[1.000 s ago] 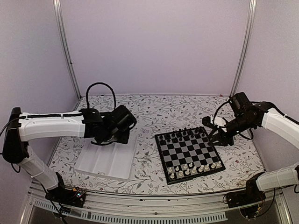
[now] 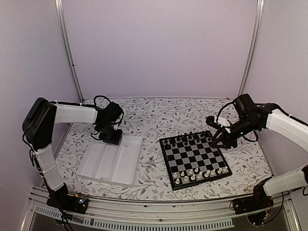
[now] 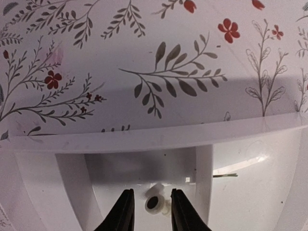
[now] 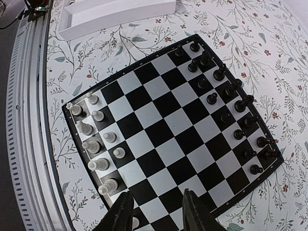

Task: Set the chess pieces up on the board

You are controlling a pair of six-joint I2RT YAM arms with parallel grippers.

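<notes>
My left gripper is open, its fingers low in a compartment of the white tray [image 3: 250, 126], either side of a small white piece [image 3: 156, 204] lying there. The chessboard [image 2: 194, 159] holds black pieces along its back and white pieces along its front, as the top view shows; in the right wrist view black pieces [image 4: 239, 106] fill the right side, white pieces [image 4: 98, 164] the left. My right gripper hovers open over the board's right part, with nothing seen held between its fingers.
The flowered table [image 2: 154, 120] is clear behind the tray and board and in the gap between them. Walls stand at back and sides, and a metal rail [image 2: 159, 204] runs along the front edge.
My left gripper has moved back, left and down into the tray's far end. The right arm has shifted only slightly, and the board looks unchanged.
</notes>
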